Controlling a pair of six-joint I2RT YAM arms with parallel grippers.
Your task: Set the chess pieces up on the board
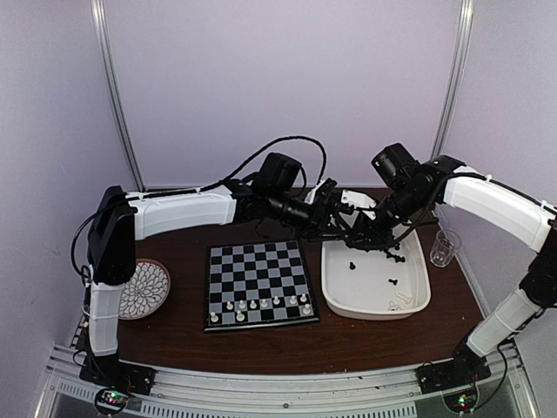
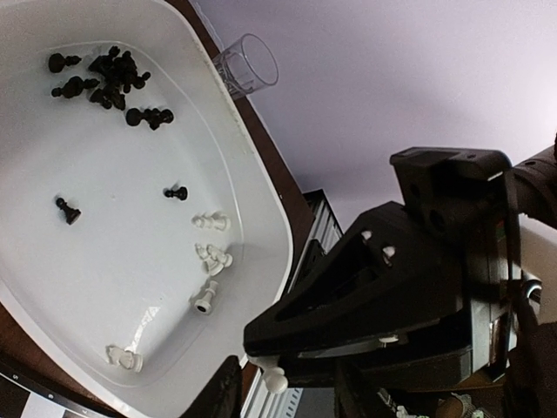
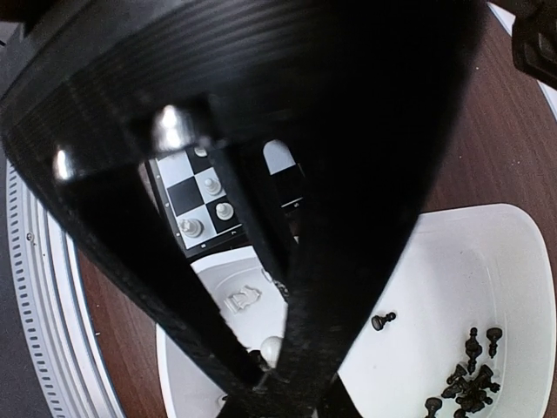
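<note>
A small white chess piece point(image 2: 274, 380) is held by my right gripper, which is shut on it above the tray. My left gripper point(image 1: 333, 230) is up against the right one, its fingers point(image 2: 222, 387) part open on either side of the piece. In the right wrist view, a white rounded head point(image 3: 271, 350) shows between the left fingers; the contact is hidden. The chessboard point(image 1: 258, 270) carries several white pieces point(image 1: 252, 305) along its near side. In the white tray point(image 1: 380, 306) lie loose white pieces point(image 2: 211, 258) and black pieces point(image 2: 113, 74).
A patterned bowl point(image 1: 144, 290) stands left of the board and a clear glass point(image 1: 445, 248) right of the tray. Both grippers are close together over the tray's far left part. The dark table point(image 1: 261, 347) is clear in front of the board.
</note>
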